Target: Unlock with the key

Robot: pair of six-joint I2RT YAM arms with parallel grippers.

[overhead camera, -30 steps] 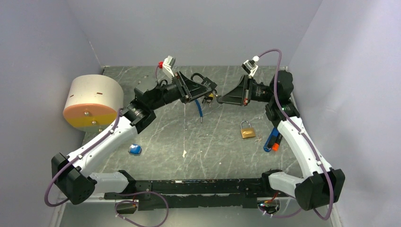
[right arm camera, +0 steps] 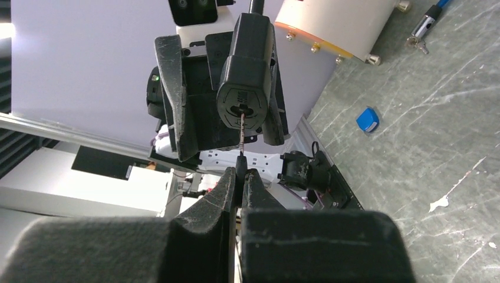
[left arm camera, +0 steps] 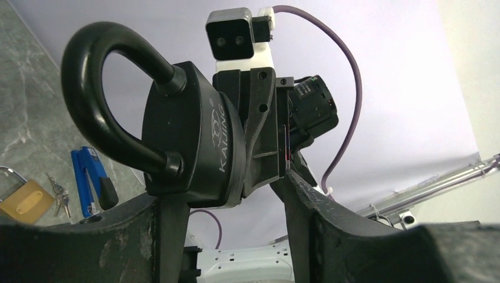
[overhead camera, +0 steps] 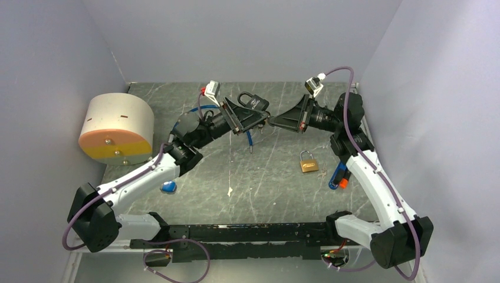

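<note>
A black padlock (overhead camera: 255, 101) (left arm camera: 188, 135) (right arm camera: 243, 88) is held up in the middle, between the fingers of my left gripper, which is part open; whether it grips firmly is unclear. My right gripper is shut on a key (right arm camera: 242, 137), its blade pointing into the keyhole on the padlock's underside. How deep the tip sits is hard to tell. In the top view the two grippers almost meet.
A brass padlock (overhead camera: 309, 165), loose keys (overhead camera: 323, 174) and blue-handled tools (overhead camera: 339, 175) lie at the right. A blue cable lock (overhead camera: 249, 141) lies behind, a small blue object (overhead camera: 168, 186) front left, a cream box (overhead camera: 115, 125) at left.
My left gripper and arm have shifted slightly down and right in the top view, toward my right gripper. The right arm has moved only slightly.
</note>
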